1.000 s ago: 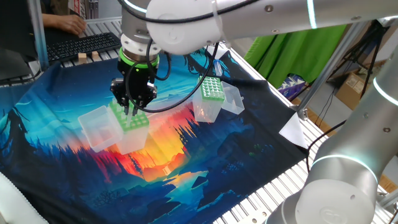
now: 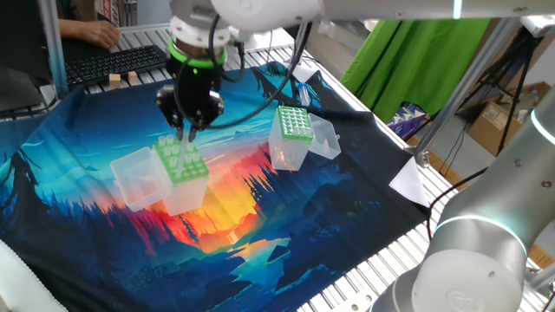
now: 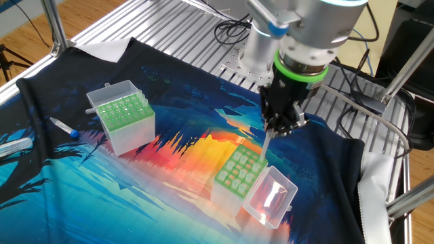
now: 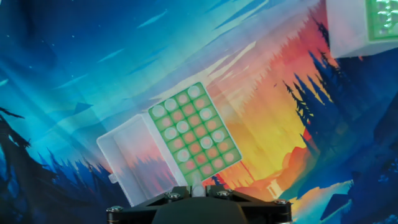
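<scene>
A clear box with a green rack top (image 2: 181,170) stands on the printed cloth, its lid open beside it. In the wrist view, several whitish round caps sit in this green rack (image 4: 194,132), while other holes look empty and pinkish. Just above the rack's edge is my gripper (image 3: 269,130), pointing down. It is shut on a slim translucent tip (image 3: 266,145), whose lower end hangs close to the rack; contact with it cannot be told. In the wrist view only the whitish end of the tip (image 4: 198,188) shows between the fingers.
A second clear box with a green rack (image 3: 126,113) stands apart, its lid open and its rack filled with tips. Pens (image 3: 65,128) lie beyond it. Bare cloth separates the two boxes. A keyboard (image 2: 116,63) and a person's hand (image 2: 100,35) are at the table's edge.
My gripper has risen a little and shifted slightly right in exterior view 1, with the slim tip still below it. Both boxes have stayed where they were.
</scene>
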